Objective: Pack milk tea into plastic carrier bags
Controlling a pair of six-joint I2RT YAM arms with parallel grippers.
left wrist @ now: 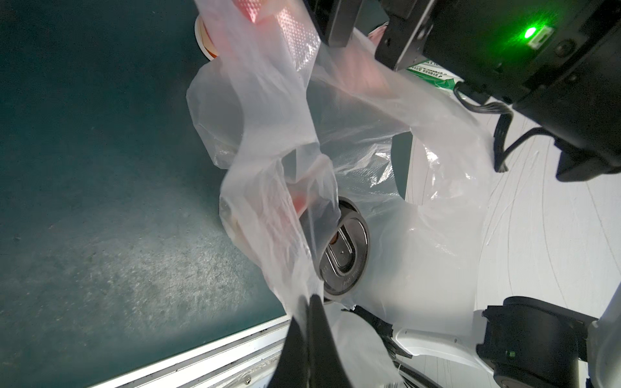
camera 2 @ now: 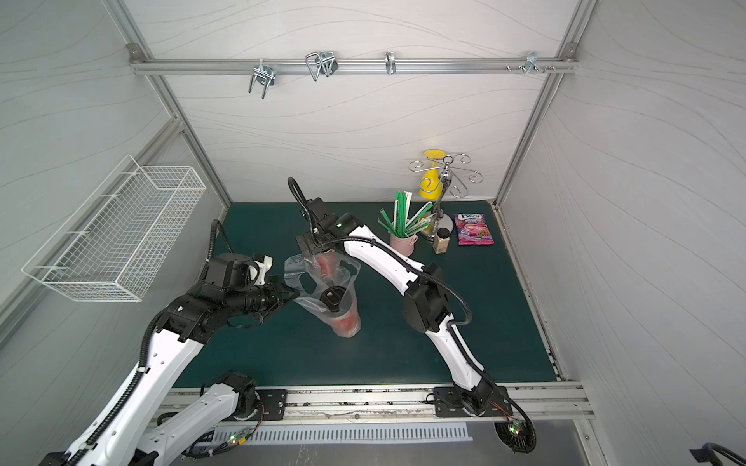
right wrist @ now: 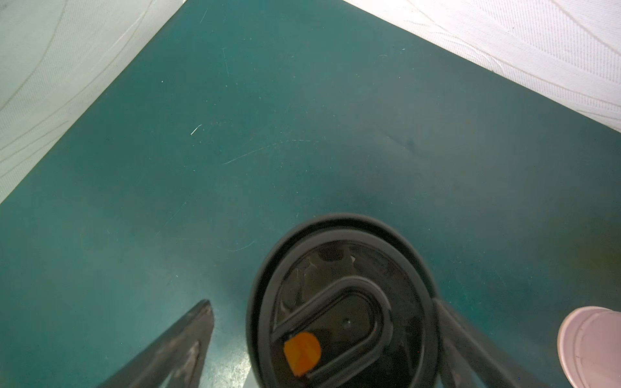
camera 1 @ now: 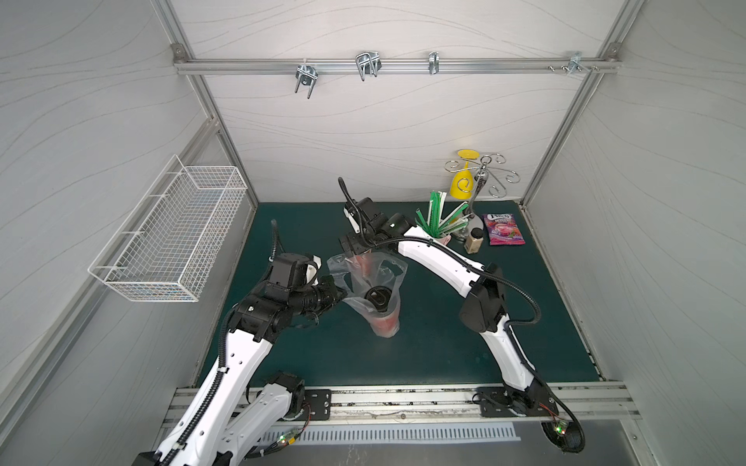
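Observation:
A translucent plastic bag stands mid-table around one cup, whose black lid shows through its open mouth. My left gripper is shut on a bunched edge of the bag, which stretches from its fingertips. Behind the bag is a second milk tea cup, pinkish, partly seen through the film; its black lid fills the lower middle of the right wrist view. Open around that cup is my right gripper, with a clear gap at the left finger and the right finger close against the lid.
A pink cup of green and white straws, a small bottle, a metal stand and a snack packet stand at the back right. A wire basket hangs on the left wall. The front right of the table is clear.

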